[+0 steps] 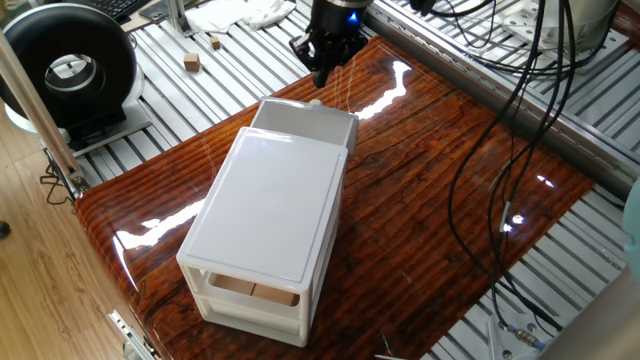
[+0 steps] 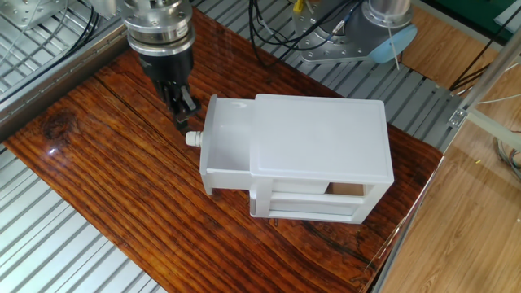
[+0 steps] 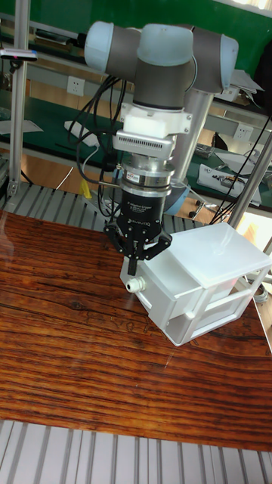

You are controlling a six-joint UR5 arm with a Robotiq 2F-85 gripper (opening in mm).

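A white drawer cabinet (image 1: pixel 265 200) stands on the glossy brown wooden board. Its drawer (image 2: pixel 228 145) is pulled partly out, and the visible part of its inside looks empty. A white round knob (image 3: pixel 135 283) sticks out from the drawer front. My black gripper (image 1: pixel 320 80) points down, just above and outside the drawer front near the knob. Its fingertips look close together, with nothing visible between them. In exterior view 2 the gripper (image 2: pixel 184 122) appears beside the knob; a gap seems to remain, though exact contact is hard to judge.
Brown material (image 1: pixel 255 291) shows inside the cabinet's rear opening. Two small wooden blocks, one of them larger (image 1: pixel 191 62), lie on the slatted metal table. Black cables (image 1: pixel 510 150) hang at the right. The wooden board (image 3: pixel 81 363) is clear in front of the drawer.
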